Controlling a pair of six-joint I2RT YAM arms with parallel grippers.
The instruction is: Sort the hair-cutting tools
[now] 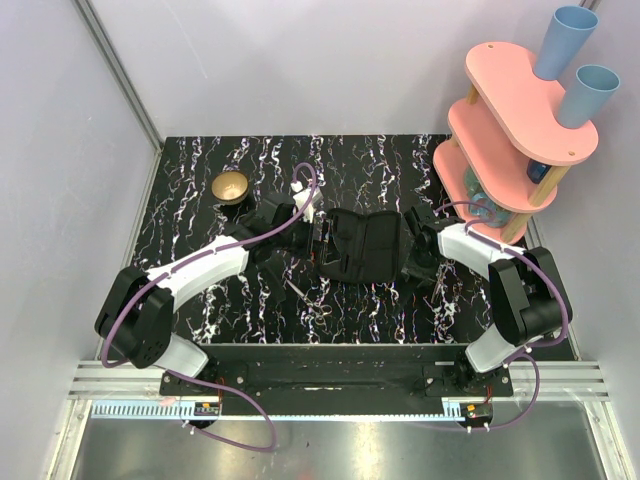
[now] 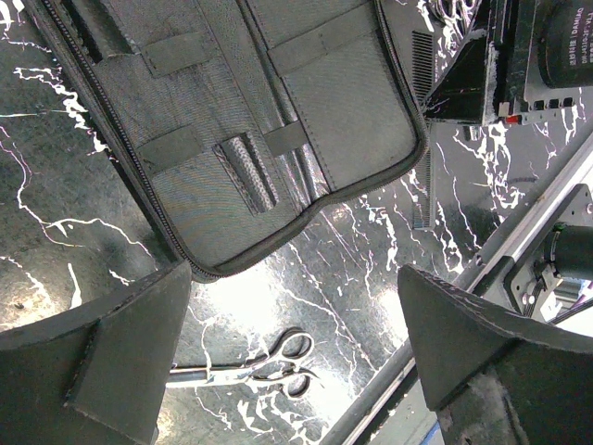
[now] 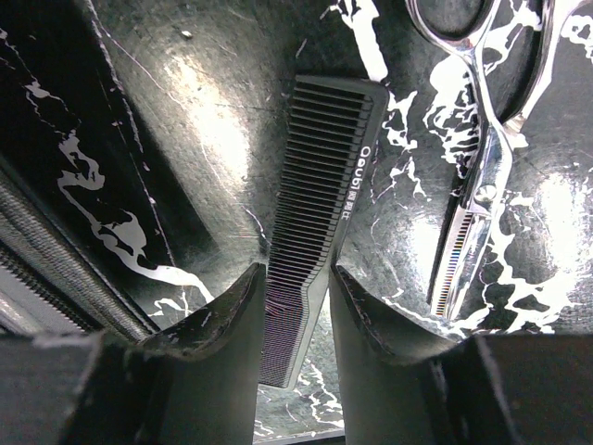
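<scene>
A dark grey comb (image 3: 320,176) lies flat on the marbled table beside the pouch, in the right wrist view. My right gripper is shut on the comb, a fingertip against each long edge. The open black zip pouch (image 1: 380,248) lies mid-table with its pockets and elastic loops facing up; a ribbed dark item (image 2: 248,171) sits in one loop. Open and empty, my left gripper hangs over the pouch's near left edge. Below it are silver scissors (image 2: 250,369) on the table. Thinning scissors (image 3: 482,190) rest right of the comb.
A pink shelf (image 1: 520,95) with blue cups stands at the right back. A gold-coloured bowl (image 1: 230,187) is at the left back. Bare table lies behind the pouch and along the front edge.
</scene>
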